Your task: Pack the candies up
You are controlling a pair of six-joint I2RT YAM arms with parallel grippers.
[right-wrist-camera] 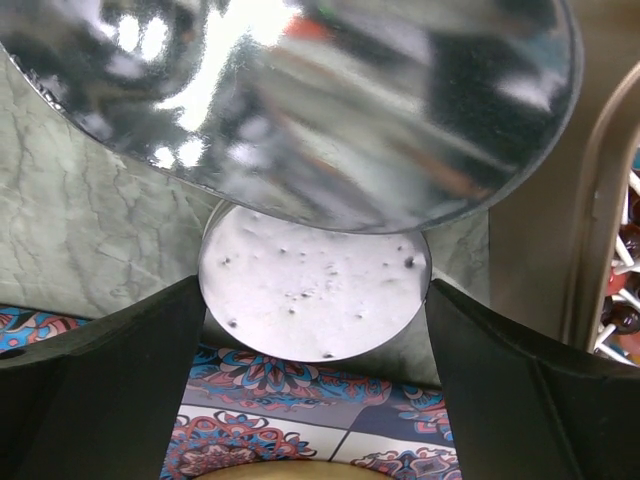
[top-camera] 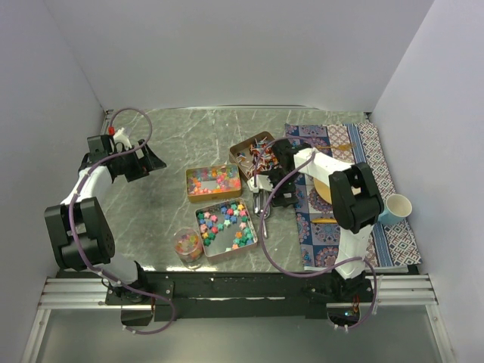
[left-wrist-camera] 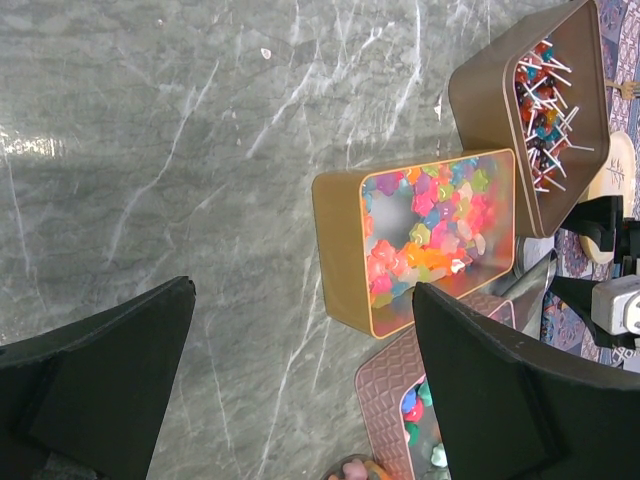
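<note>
My left gripper hangs open at the left, nothing between its fingers. My right gripper is open, its fingertips at either side of a white, speckled round piece (right-wrist-camera: 315, 290); a firm hold on it does not show. Just beyond that piece is a shiny metal scoop (right-wrist-camera: 300, 110). Star-shaped candies lie in a pinkish tray (top-camera: 227, 255). Bright gummies (left-wrist-camera: 435, 225) lie in a gold-brown tin (left-wrist-camera: 340, 250), and lollipops (left-wrist-camera: 545, 115) in a brown tin (left-wrist-camera: 485, 95). A clear jar (top-camera: 187, 248) stands front left, orange and pink candies inside.
A patterned cloth (top-camera: 318, 238) covers the table's right side, bearing a wooden plate (top-camera: 323, 190) partly behind my right arm. A pale blue mug (top-camera: 395, 209) stands at the right edge. Bare marble (top-camera: 147, 212) lies left of the tins.
</note>
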